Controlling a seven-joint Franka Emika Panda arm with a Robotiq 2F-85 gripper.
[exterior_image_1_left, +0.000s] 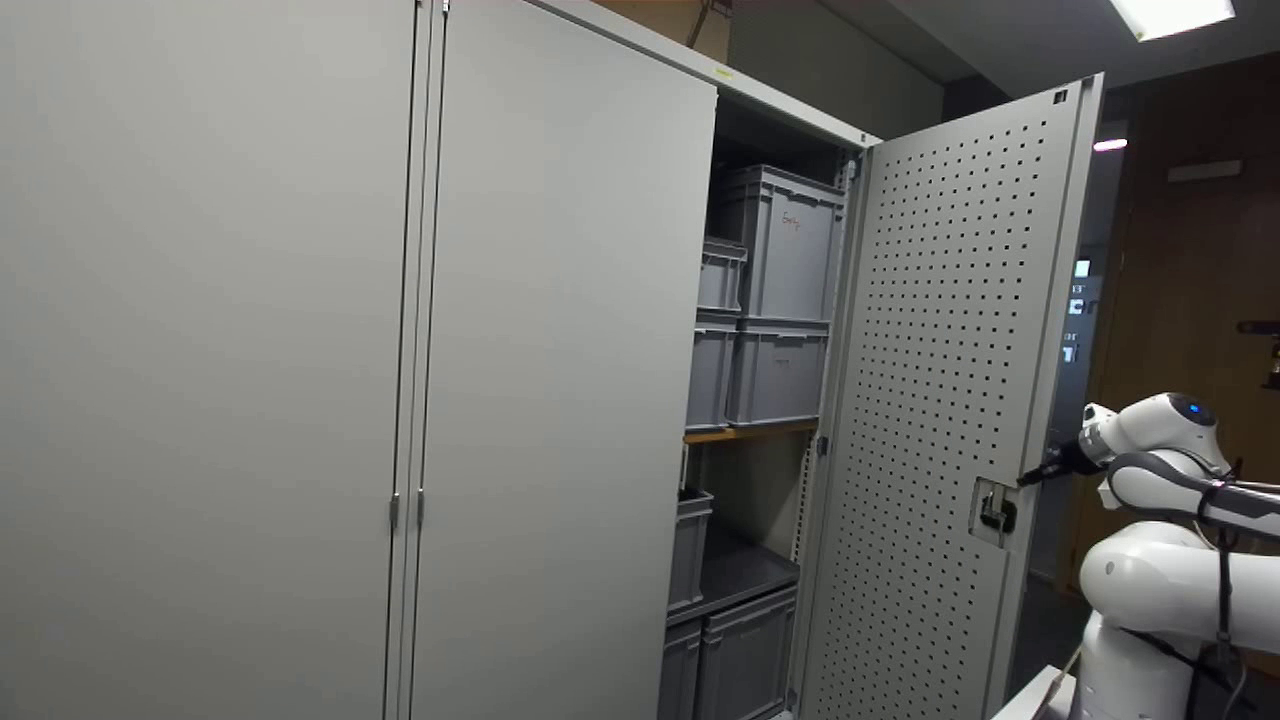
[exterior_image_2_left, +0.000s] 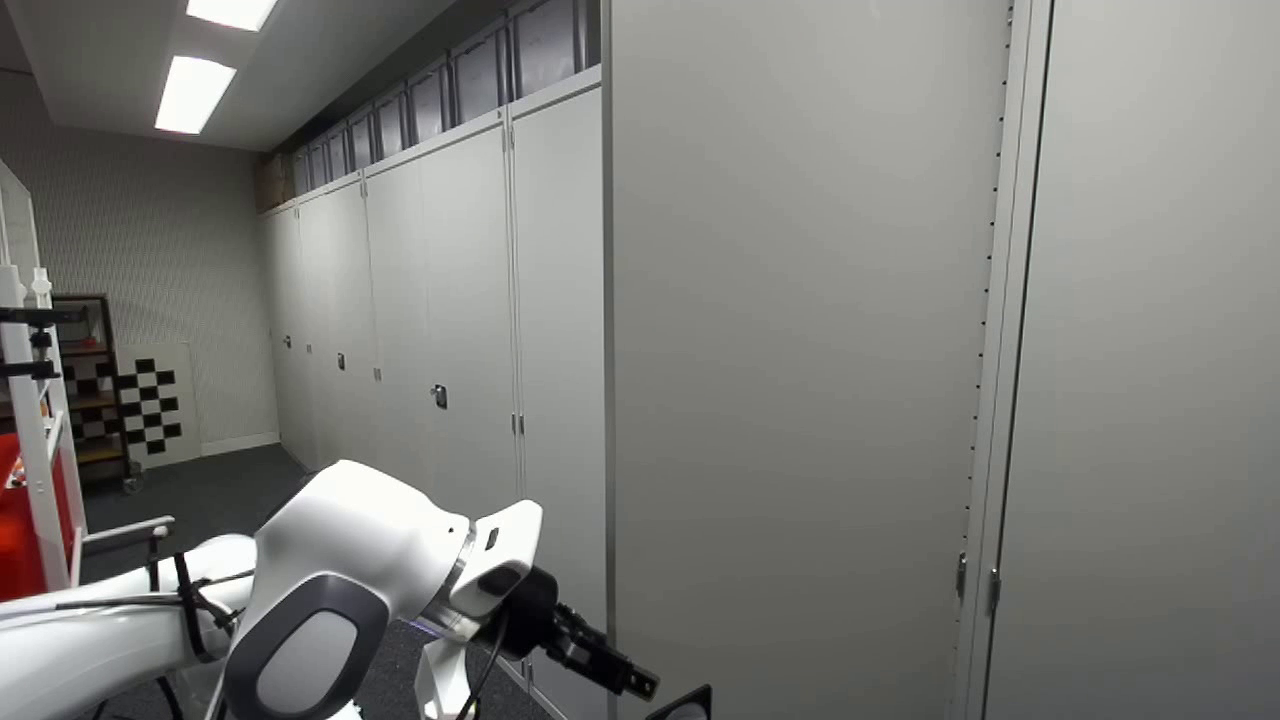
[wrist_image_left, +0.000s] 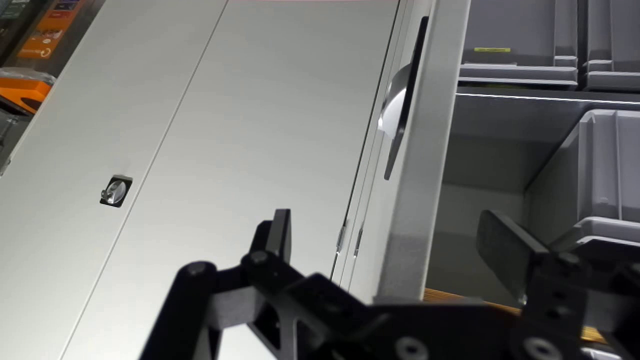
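Note:
The cabinet door (exterior_image_1_left: 948, 360), perforated inside, stands wide open on the right in exterior view 1, with a recessed latch (exterior_image_1_left: 996, 512) near its free edge. My gripper (exterior_image_1_left: 1039, 474) is at that edge, close to the latch. The wrist view shows the gripper open, its fingers (wrist_image_left: 279, 234) wide apart with the door's edge (wrist_image_left: 429, 174) running between them. Neither finger clearly touches the door. Farther up the edge sits a dark handle plate (wrist_image_left: 408, 96) with a silvery knob. In exterior view 2 the gripper (exterior_image_2_left: 633, 682) is near the door's outer face (exterior_image_2_left: 804, 360).
Inside the cabinet, grey bins (exterior_image_1_left: 780, 372) stand on several shelves. The adjoining left door (exterior_image_1_left: 564, 360) is shut. Beyond my arm, more closed cabinets (exterior_image_2_left: 444, 300) line the wall. Open floor (exterior_image_2_left: 216, 492) shows behind the arm.

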